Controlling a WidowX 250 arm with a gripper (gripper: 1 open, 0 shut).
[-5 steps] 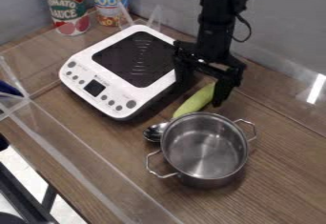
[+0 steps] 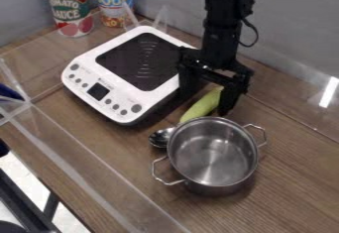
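My black gripper [image 2: 209,86] hangs low beside the right edge of the white induction cooker [image 2: 93,74], its fingers open over a yellow-green banana-like item [image 2: 200,108]. Whether the fingers touch it cannot be told. In front of that stands a steel pot [image 2: 212,158] with two handles, and a spoon [image 2: 162,138] lies to its left, partly hidden by it.
Two cans, tomato sauce [image 2: 69,9] and alphabet soup [image 2: 114,3], stand at the back left. A wall runs behind. The wooden counter [image 2: 291,177] is clear at the right and front left. A blue object [image 2: 8,96] is at the left edge.
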